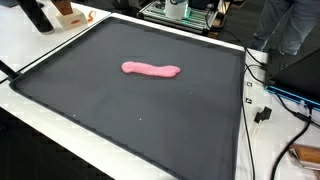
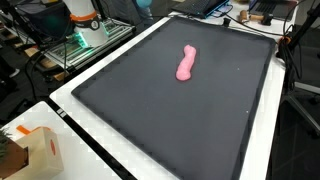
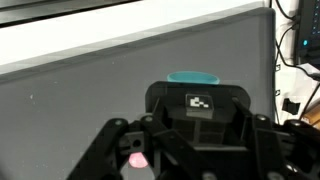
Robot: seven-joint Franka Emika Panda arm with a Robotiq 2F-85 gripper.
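Note:
In the wrist view my gripper is shut on a teal object (image 3: 193,77), whose rounded edge shows beyond the dark fingers; the rest of it is hidden. No teal object lies on the dark grey board in the exterior views. A pink, bumpy elongated piece (image 1: 150,69) rests toward the board's far side, and exterior view 2 shows the same pink piece (image 2: 186,63). Only a bit of pink (image 3: 138,160) is visible beside the gripper in the wrist view. Neither exterior view shows my gripper clearly.
The dark grey board (image 1: 130,115) has a white border and wide bare areas around the pink piece. A wooden-coloured block (image 1: 70,15) stands past the far left corner. Black cables (image 1: 245,95) run along the right edge.

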